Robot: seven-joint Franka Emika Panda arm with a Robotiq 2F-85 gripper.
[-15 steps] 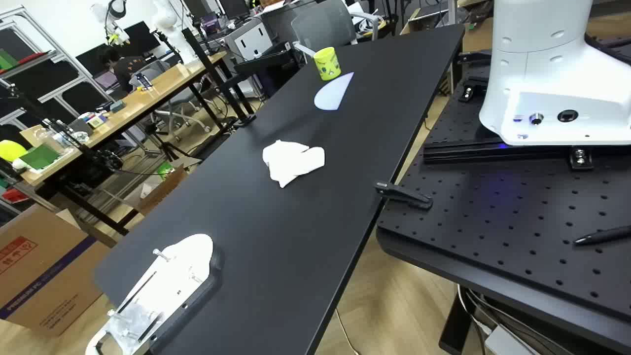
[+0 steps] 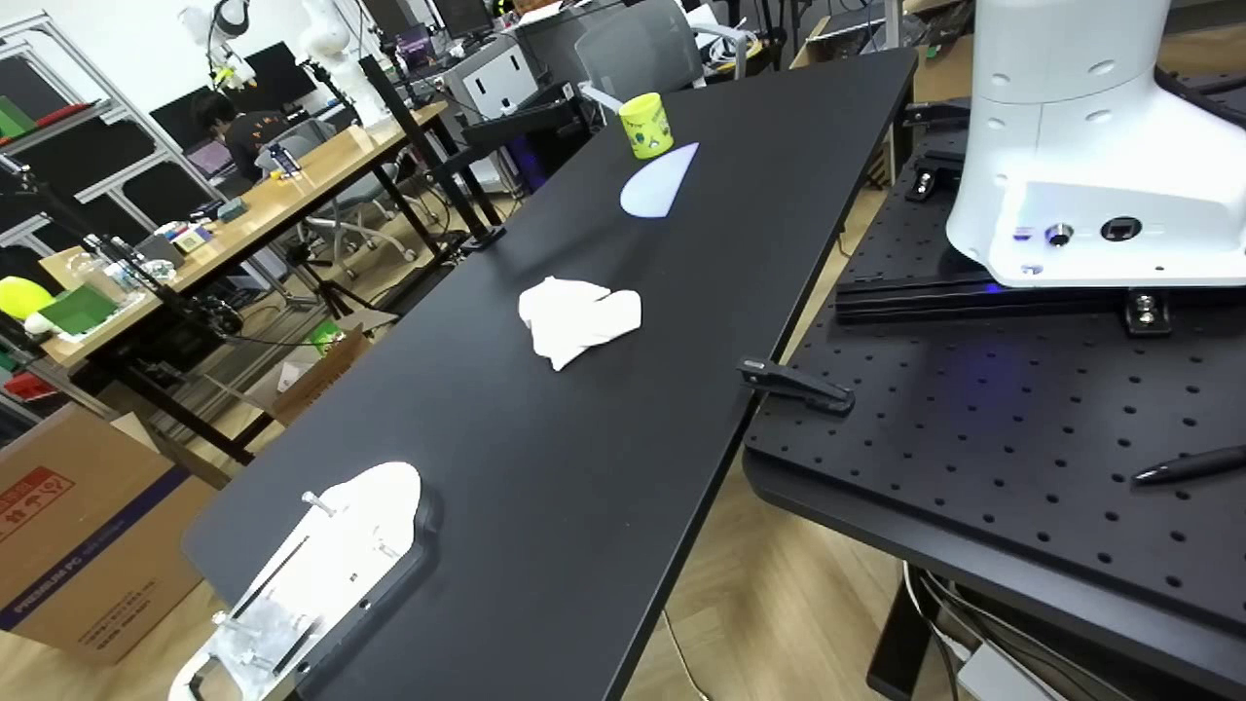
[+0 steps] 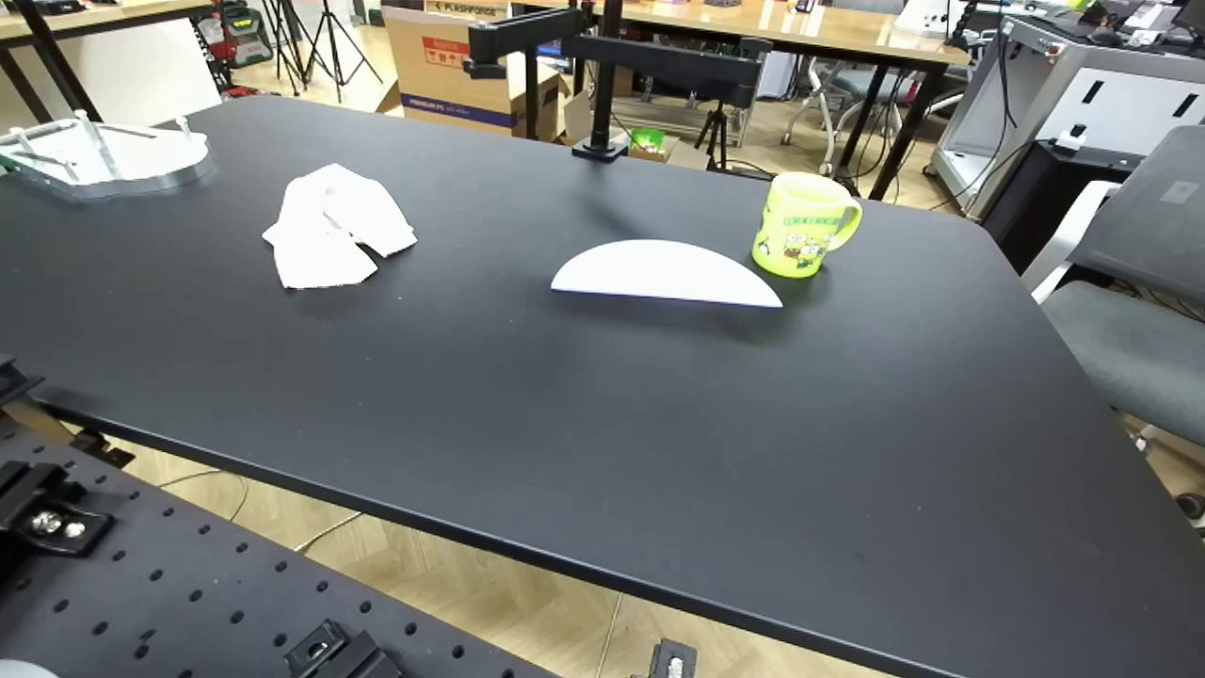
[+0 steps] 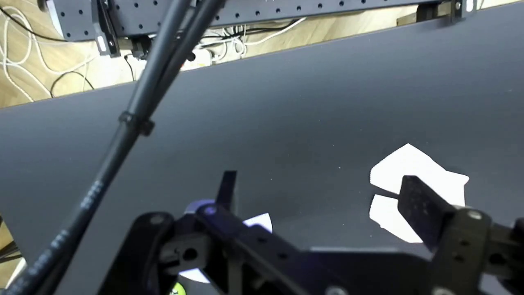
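In the wrist view my gripper stands open above the dark table, nothing between its fingers. One finger overlaps a crumpled white tissue in that view; the other partly covers a pale half-round sheet. The tissue lies near the middle of the table in exterior view 1. Farther back the half-round sheet rests beside a yellow-green mug, which is upright with its handle to the right in exterior view 2. Neither exterior view shows my gripper.
A white plate-like fixture with upright posts occupies one end of the table. A black post is clamped at the far edge. My white base sits on a perforated board, with a gap between it and the table. Much of the tabletop is bare.
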